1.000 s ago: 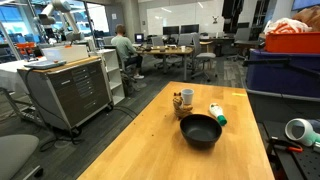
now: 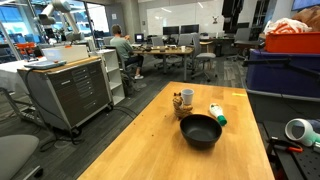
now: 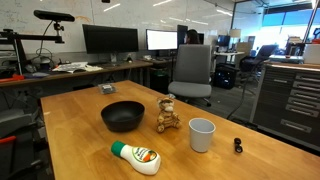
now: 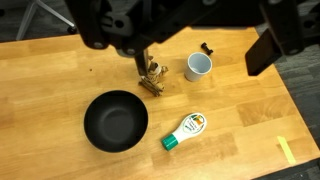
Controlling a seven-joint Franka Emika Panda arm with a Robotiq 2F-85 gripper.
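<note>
A black bowl (image 2: pixel 201 130) rests on the wooden table, and the wrist view shows it empty (image 4: pixel 115 121). Near it sits a small brown plush animal (image 3: pixel 168 114). The white mug (image 3: pixel 200 134) stands upright beside the plush. A white bottle with a green cap (image 3: pixel 136 157) lies on its side. High over the table, my gripper is open, its dark fingers spread wide with nothing held. All these objects are well below it, apart from the fingers.
A small dark item (image 3: pixel 238 145) lies past the mug. Yellow tape (image 4: pixel 286 150) marks the tabletop, and a grey item (image 3: pixel 107 88) is at the table's far end. Much of the table (image 2: pixel 130 150) is bare in exterior view 1. A drawer cabinet (image 2: pixel 78 92) stands beyond it.
</note>
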